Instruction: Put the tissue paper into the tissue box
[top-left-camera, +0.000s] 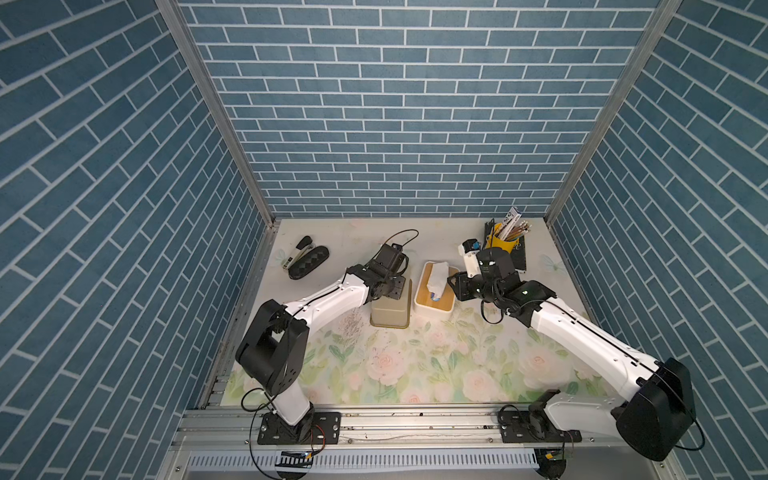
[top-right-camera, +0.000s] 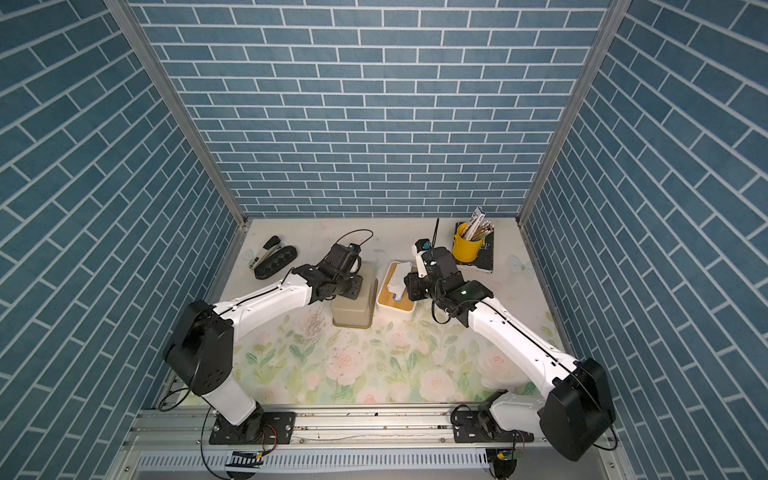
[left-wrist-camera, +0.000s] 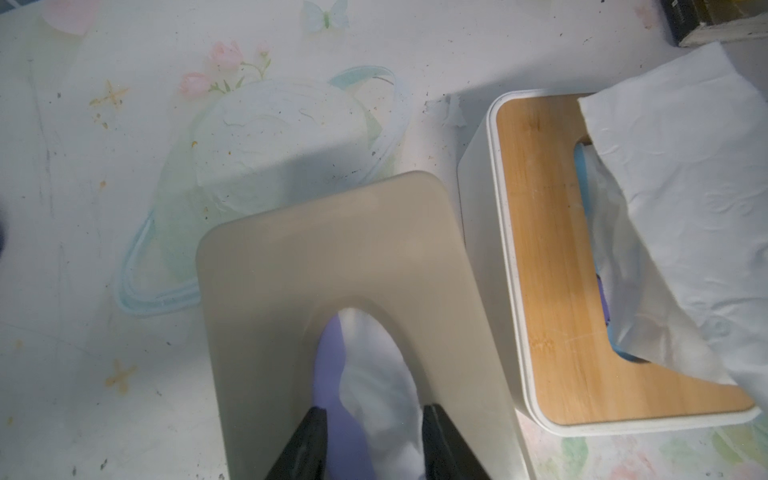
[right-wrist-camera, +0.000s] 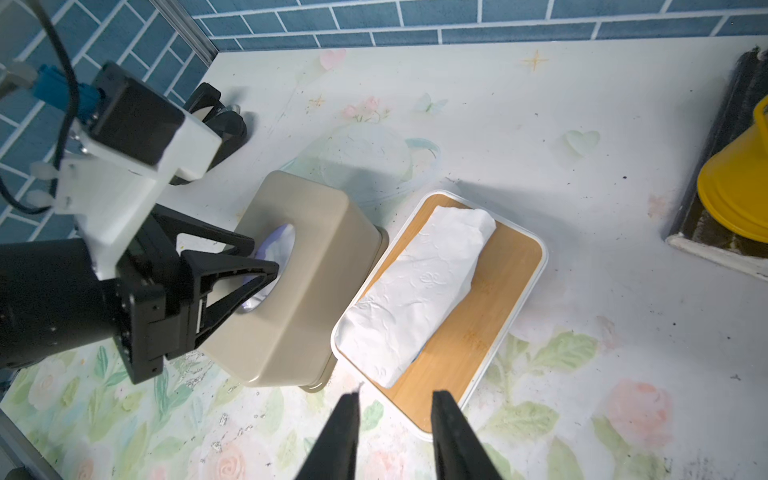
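A beige tissue box (left-wrist-camera: 264, 264) has a white-and-lilac tissue (left-wrist-camera: 376, 384) in its oval opening. My left gripper is over that opening, its fingers apart around the tissue. To the right stands a white box with a bamboo top (left-wrist-camera: 548, 384), a white tissue paper (right-wrist-camera: 416, 288) lying loose across it and partly in its slot. My right gripper hangs just right of this box, fingers apart with nothing between them.
A yellow pen cup (top-right-camera: 468, 248) on a black book stands at the back right. A black case (top-right-camera: 275, 264) and knife-like tool lie at the back left. The front of the table is clear.
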